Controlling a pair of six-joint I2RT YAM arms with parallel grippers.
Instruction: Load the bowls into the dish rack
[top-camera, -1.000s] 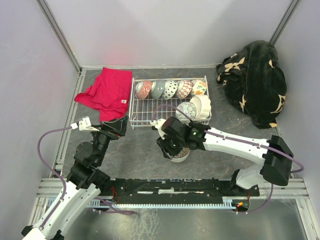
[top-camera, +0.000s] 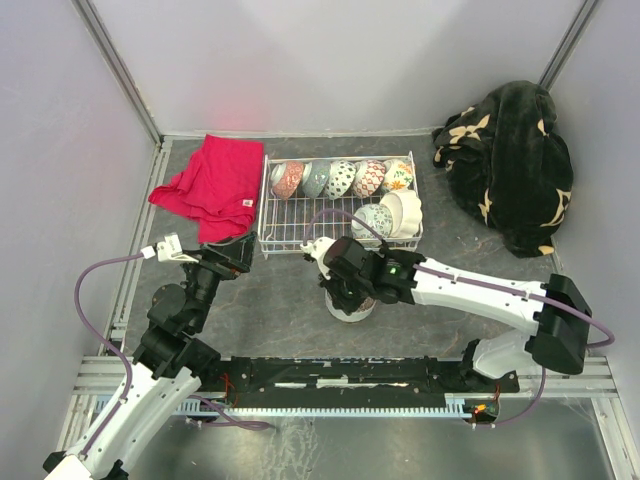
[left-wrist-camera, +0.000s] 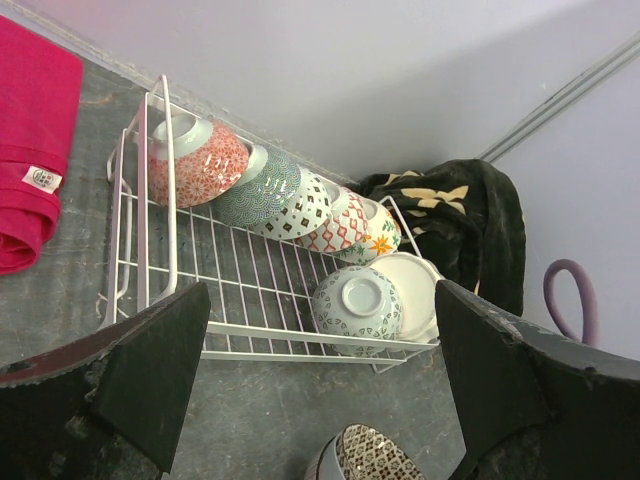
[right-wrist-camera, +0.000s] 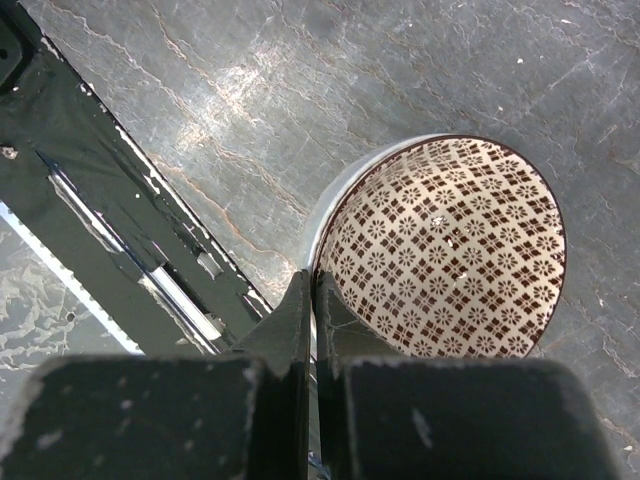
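Observation:
The white wire dish rack (top-camera: 290, 242) holds a back row of patterned bowls, such as the red one (left-wrist-camera: 200, 163), plus a pale bowl (left-wrist-camera: 355, 310) and cream bowls (left-wrist-camera: 410, 295) at front right. A brown-patterned bowl (right-wrist-camera: 450, 240) rests on the counter in front of the rack. My right gripper is shut at that bowl's near rim; whether the rim is between its fingertips is hard to tell. My left gripper (top-camera: 240, 255) stands open beside the rack's front left corner, nothing between its fingers.
A red cloth (top-camera: 215, 185) lies left of the rack, and a dark patterned blanket (top-camera: 500, 165) at the right. Bare counter (top-camera: 270, 310) shows in front of the rack's left half. Walls surround the back and sides.
My right gripper has shifted slightly at the bowl and appears more closed than a second ago; the bowl moved a little toward the left. The left arm is unchanged.

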